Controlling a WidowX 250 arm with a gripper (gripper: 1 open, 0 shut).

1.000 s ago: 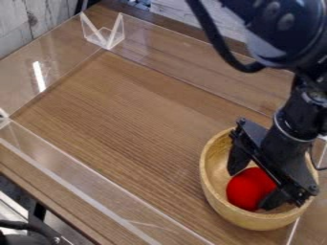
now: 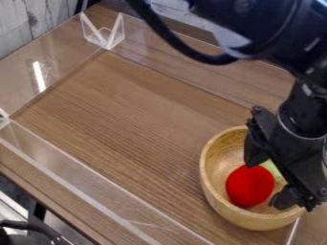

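Note:
A tan wooden bowl [image 2: 213,175] sits at the lower right of the view, holding a red round object [image 2: 250,186] and a green item [image 2: 276,170] behind it, partly hidden. My black gripper [image 2: 278,176] is open over the right part of the bowl, its fingers reaching down beside the red object, with nothing gripped that I can see.
The wooden table [image 2: 115,115] is clear across its middle and left. A clear plastic bracket [image 2: 105,29] stands at the back left, near the table's edge. Dark cables and a floor area show at the bottom left.
My gripper has moved a little to the right and up, uncovering more of the red object and some green behind it.

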